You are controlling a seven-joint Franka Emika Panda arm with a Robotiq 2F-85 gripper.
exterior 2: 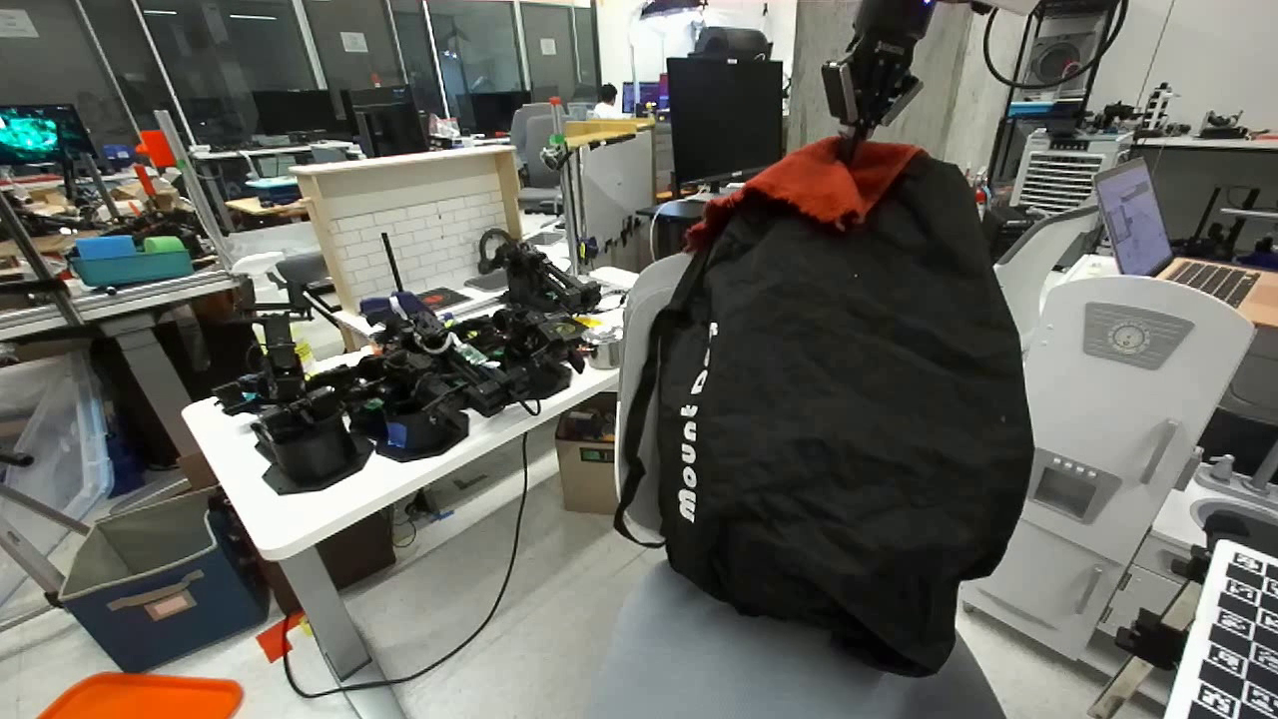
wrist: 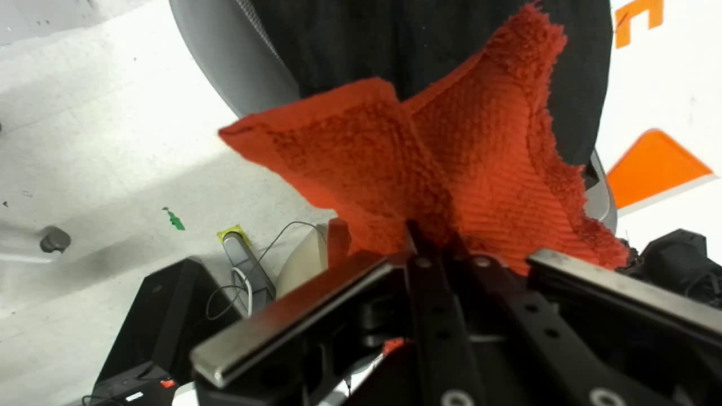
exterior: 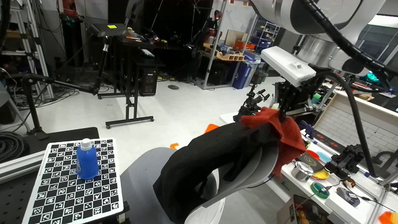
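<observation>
A black bag [exterior 2: 839, 419] with white lettering leans against the backrest of a grey chair [exterior 2: 671, 635], its lower part on the seat. Red cloth [exterior 2: 827, 186] lies over the bag's top edge and hangs behind the backrest in exterior view 1. My gripper [exterior 2: 853, 132] is shut on the red cloth at the top of the backrest. In the wrist view the cloth [wrist: 433, 176] spreads out from between the fingers, folded and bunched. Whether the fingers also pinch the black fabric cannot be told.
Left of the chair in exterior view 2 is a white table [exterior 2: 246, 479] with several black robot arms. A white play fridge [exterior 2: 1114, 455] stands on the right. A blue bottle [exterior: 87, 160] rests on a checkered board [exterior: 56, 201] in front of the chair.
</observation>
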